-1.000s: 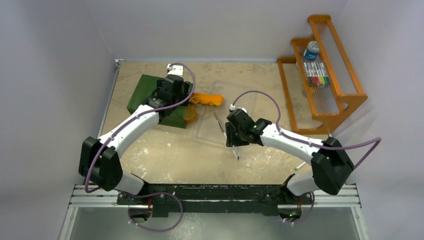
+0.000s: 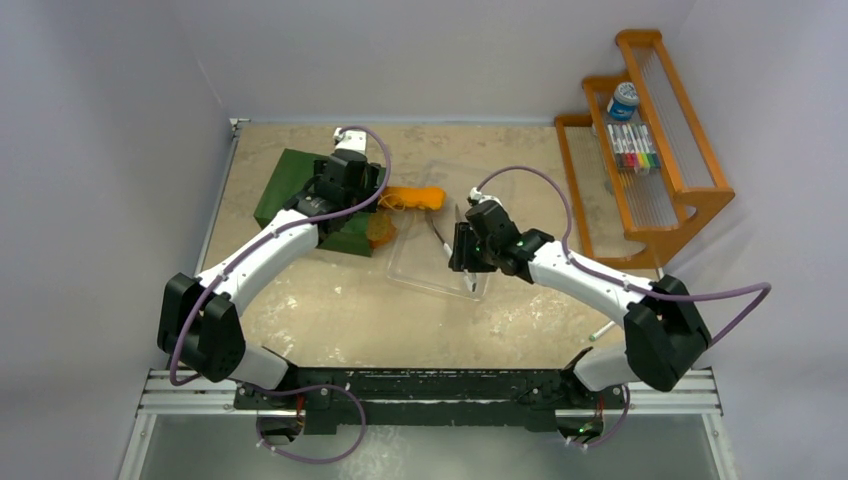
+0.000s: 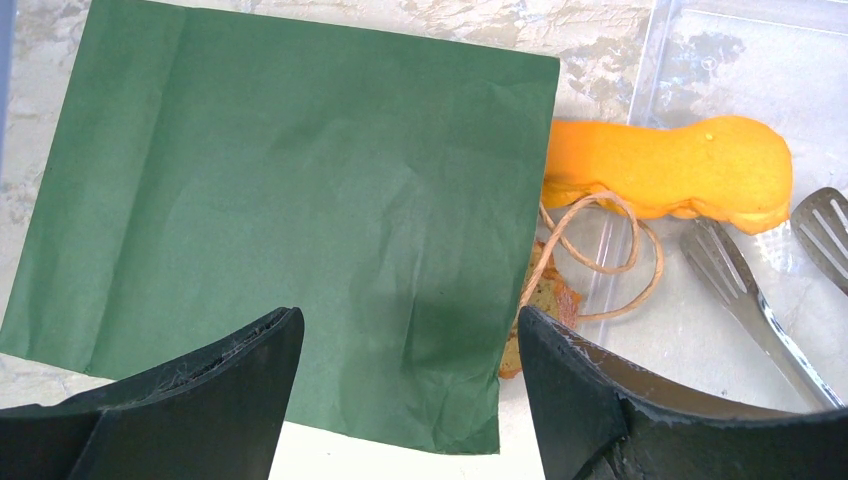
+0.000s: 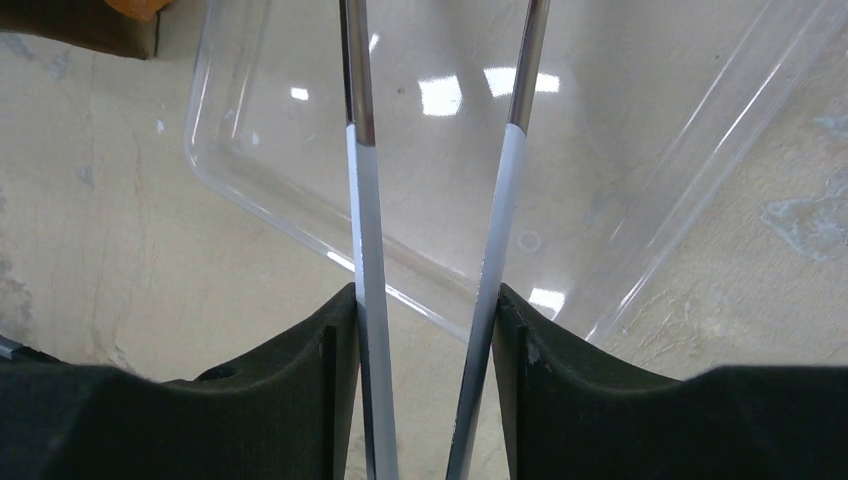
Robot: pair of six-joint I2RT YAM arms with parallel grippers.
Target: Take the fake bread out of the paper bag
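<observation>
The green paper bag point(image 3: 270, 190) lies on the left of the table. An orange fake bread loaf point(image 3: 670, 170) and a brown bread piece point(image 3: 540, 310) show at its right opening, behind looped twine handles point(image 3: 625, 250). My left gripper hovers above the bag, open, with nothing between its fingers. My right gripper is over the clear tray, holding long metal tongs point(image 4: 368, 220) with white grips; their fork and slotted heads point(image 3: 720, 260) reach just below the orange loaf.
The clear plastic tray point(image 2: 410, 270) occupies the middle. A wooden rack point(image 2: 700, 200) with markers and a blue jar point(image 2: 622, 100) stands at the right. The front of the table point(image 2: 350, 325) is bare except for a marker at the right.
The right arm and tongs have moved slightly toward the back and right over the last second. The left arm, bag and breads look unchanged.
</observation>
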